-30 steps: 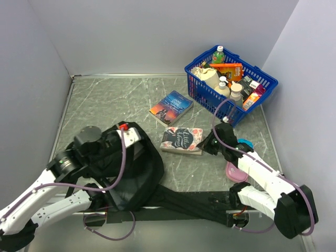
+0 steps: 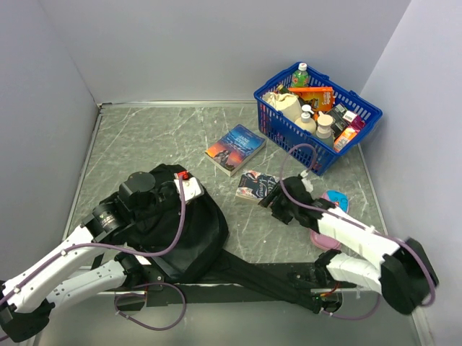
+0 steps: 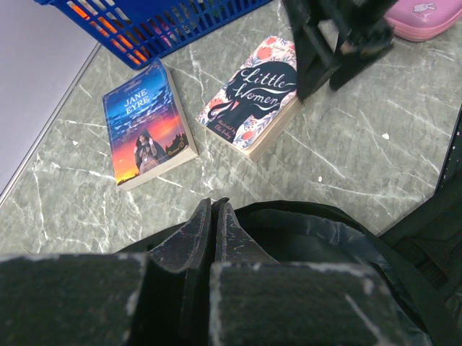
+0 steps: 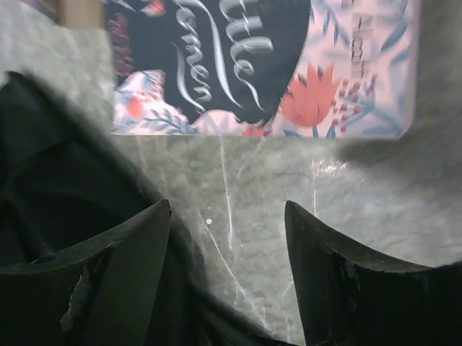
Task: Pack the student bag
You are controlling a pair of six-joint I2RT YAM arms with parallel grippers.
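Note:
A black bag (image 2: 198,238) lies at the front left, my left gripper shut on its top edge. The Little Women book lies on the counter, with my right gripper open just beside and above it, nothing between its fingers; dark blurred fabric shows at its left in the right wrist view. The Jane Eyre book (image 2: 234,148) lies farther back, flat.
A blue basket (image 2: 317,115) full of bottles and packets stands at the back right. A pink case (image 3: 426,18) lies right of the books, partly behind my right arm. The counter's back left (image 2: 137,137) is clear.
The Little Women book has shifted right and turned. My right gripper has moved left and toward the front since about a second ago. The left arm has moved slightly since a second ago.

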